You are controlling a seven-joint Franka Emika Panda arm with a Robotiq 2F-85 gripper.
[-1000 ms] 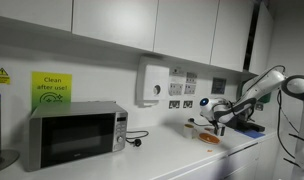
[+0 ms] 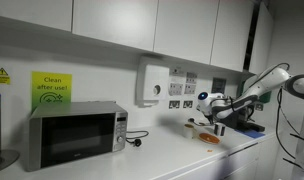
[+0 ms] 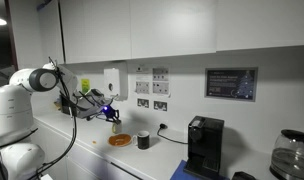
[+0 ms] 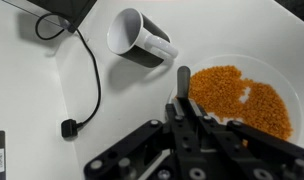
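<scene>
My gripper is shut on a slim dark implement (image 4: 183, 82), whose rounded end points up the wrist view. Whether it is a spoon or another tool cannot be told. Beneath and to the right lies a pale plate (image 4: 227, 62) bearing a spread of small orange grains (image 4: 222, 90) with a bare patch in it. The plate shows as an orange disc (image 3: 120, 140) on the counter in exterior view 2. A mug (image 4: 138, 38) with a handle stands beside the plate; it looks dark (image 3: 143, 141) from the side.
A light container (image 3: 116, 127) stands behind the plate, close to the gripper. A black cable with a plug (image 4: 69, 128) lies on the counter. Further along are a coffee machine (image 3: 205, 147) and a glass kettle (image 3: 290, 155); a microwave (image 2: 77, 135) stands at the other end.
The arm has shifted slightly, its gripper end appearing a little higher in exterior view 1. Plate, mug and container look unmoved.
</scene>
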